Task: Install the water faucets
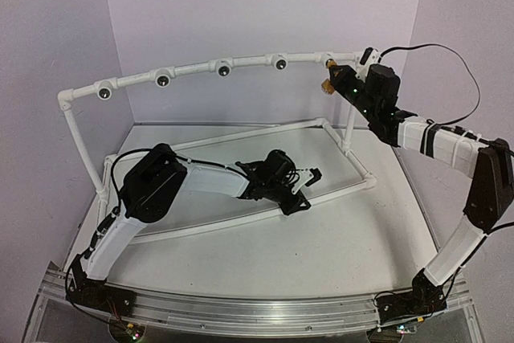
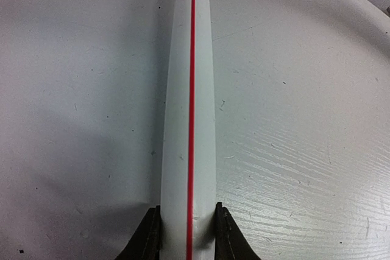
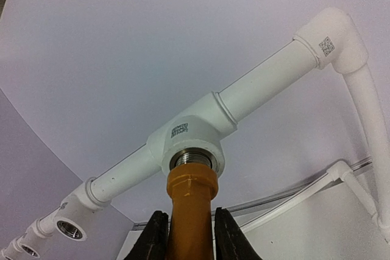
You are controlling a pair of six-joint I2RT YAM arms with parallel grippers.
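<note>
An orange-brown faucet [image 3: 190, 211] meets the threaded socket of the rightmost white tee [image 3: 189, 138] on the upper pipe. Some metal thread shows between faucet and tee. My right gripper is shut on the faucet's body, one finger on each side. From above, the faucet's brown lower end [image 1: 327, 86] sticks out to the left of that gripper. Low on the frame, my left gripper [image 1: 307, 192] is shut on the front white pipe with a red stripe [image 2: 189, 120], its fingers [image 2: 152, 229] against the pipe's sides.
Along the upper pipe, empty tees continue to the left. An elbow [image 3: 332, 38] and upright stand close on the right. The white floor [image 1: 321, 255] before the frame is clear.
</note>
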